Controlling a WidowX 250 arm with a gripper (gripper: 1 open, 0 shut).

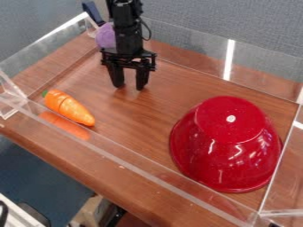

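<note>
My black gripper (128,80) hangs over the back middle of the wooden table, open, with nothing visible between its fingers. Behind it, partly hidden, is a purple round object (104,35). An orange toy carrot (70,107) lies at the front left, apart from the gripper. A large red upturned bowl (225,146) sits on the right.
Clear plastic walls (229,58) border the wooden table (148,133). The middle of the table, between the carrot and the bowl, is bare. A dark blue object stands at the back left, beside the purple one.
</note>
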